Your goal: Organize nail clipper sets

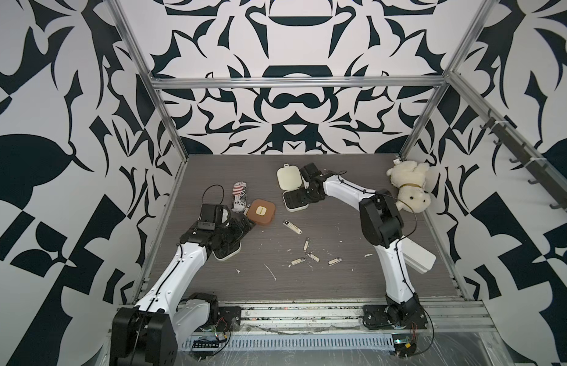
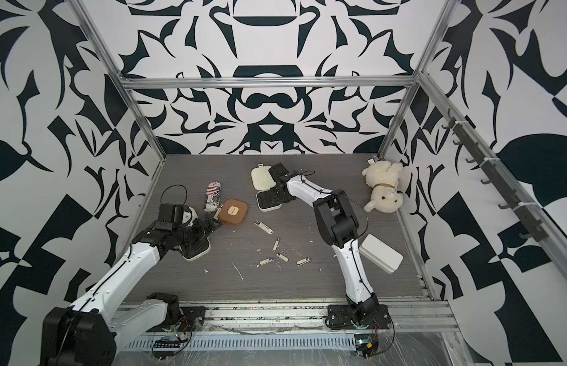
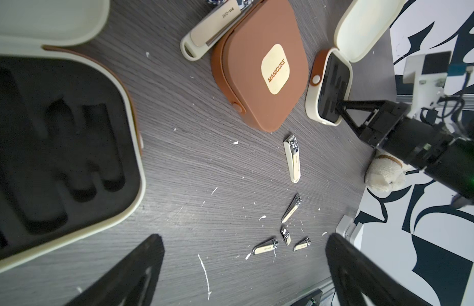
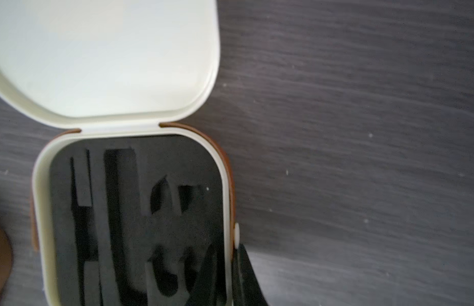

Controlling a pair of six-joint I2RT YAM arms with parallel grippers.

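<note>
An open cream case with black foam (image 4: 130,219) stands at the back centre, its lid (image 1: 289,177) laid back. My right gripper is shut on this case's right side wall, one finger inside over the foam and the other outside. A second open case (image 3: 68,168), foam slots empty, lies under my left arm. My left gripper is open above the table with nothing between its fingers. A closed brown manicure case (image 3: 265,66) sits between the two. In front lie a larger nail clipper (image 3: 292,159) and several small clippers, among them one (image 3: 291,208) at the middle.
Against the brown case rests another clipper (image 3: 209,33), with a patterned shoe-shaped item (image 1: 239,196) behind it. At the right are a plush toy (image 1: 411,186) and a white box (image 2: 381,253). The front right of the table holds the white box.
</note>
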